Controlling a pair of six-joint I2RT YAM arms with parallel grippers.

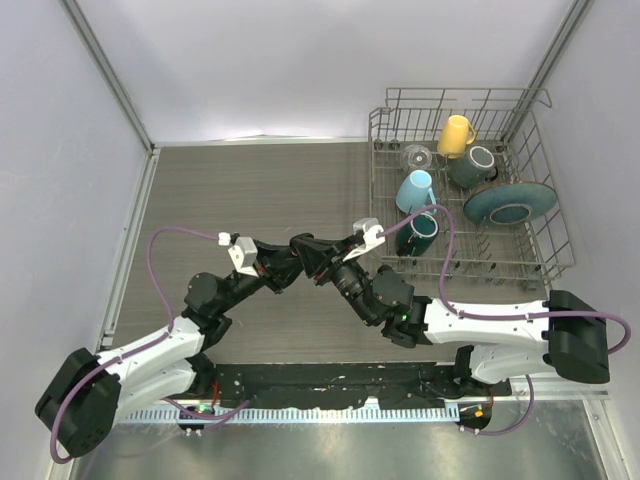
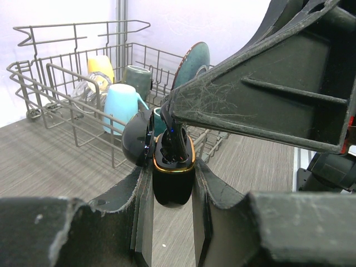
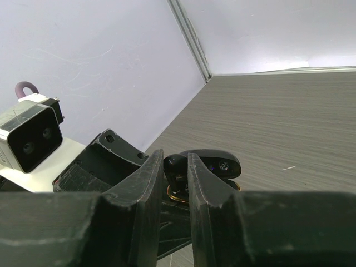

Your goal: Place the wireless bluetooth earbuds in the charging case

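Note:
In the left wrist view a black charging case (image 2: 173,187) with a gold rim is clamped upright, my left gripper shut on it. Its rounded lid (image 2: 136,139) stands open to the left. A black earbud (image 2: 177,142) is at the case's opening, its lower end inside; how deep it sits is unclear. My right gripper is shut on that earbud, whose round head (image 3: 176,164) shows between the fingertips in the right wrist view. Seen from the top, the two grippers meet above the table, hiding case and earbud.
A wire dish rack (image 1: 480,240) stands at the right with a yellow cup (image 1: 455,136), a light blue mug (image 1: 414,190), dark mugs and a teal plate (image 1: 510,203). Bare wooden table (image 1: 250,190) lies left of the rack and behind the grippers.

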